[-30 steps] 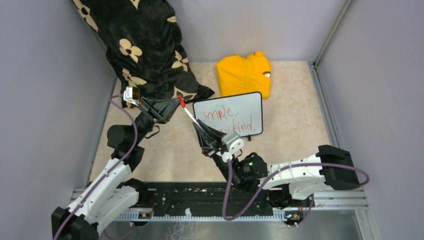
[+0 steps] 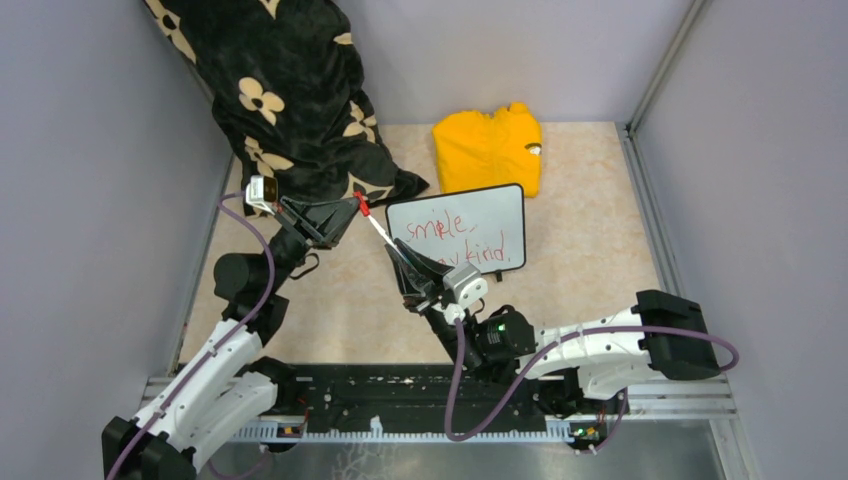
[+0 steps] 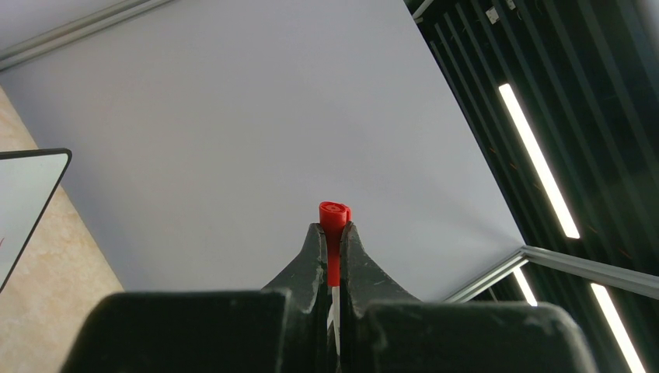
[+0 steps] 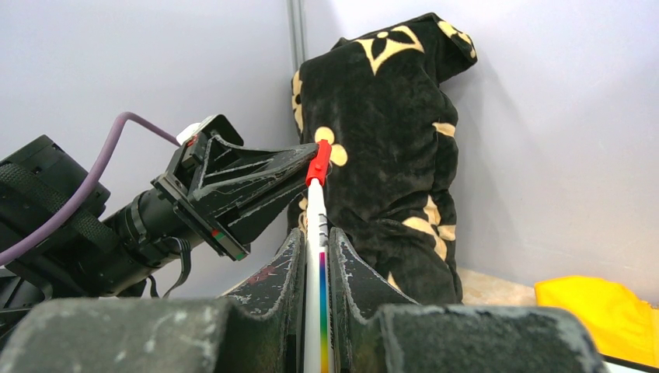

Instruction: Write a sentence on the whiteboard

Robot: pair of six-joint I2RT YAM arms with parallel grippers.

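Observation:
A white marker with a red cap spans the gap between my two grippers, tilted in the top view. Around its white barrel my right gripper is shut. My left gripper is shut at the cap end, and the red cap shows between its fingertips in the left wrist view. Cap and barrel are joined. Behind them lies the whiteboard, black-edged, with red handwriting: "smile," above and a word ending in "y", then "kind," below. The right gripper hides the board's lower left part.
At the back left, a dark blanket with tan flowers is heaped up. A yellow cloth item lies behind the board. Bare table shows to the board's right.

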